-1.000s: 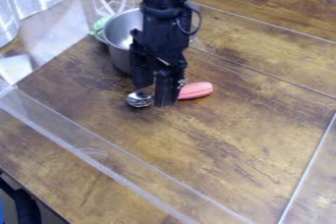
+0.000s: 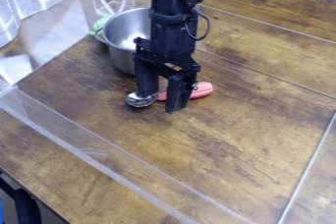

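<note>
My black gripper [image 2: 163, 96] points down over a spoon-like utensil with a shiny metal head [image 2: 140, 99] and a pink handle [image 2: 201, 89], which lies on the wooden table [image 2: 223, 159]. The fingers hang either side of the utensil's middle, apart from each other; whether they touch it I cannot tell. Behind the arm stands a metal pot [image 2: 121, 31], partly hidden.
Clear plastic barriers run along the left and right of the table. Something pale green sits at the pot's left side. The table is clear in front and to the right.
My gripper has shifted slightly to the right along the utensil, and its fingers appear a little farther apart. The utensil and pot look unmoved.
</note>
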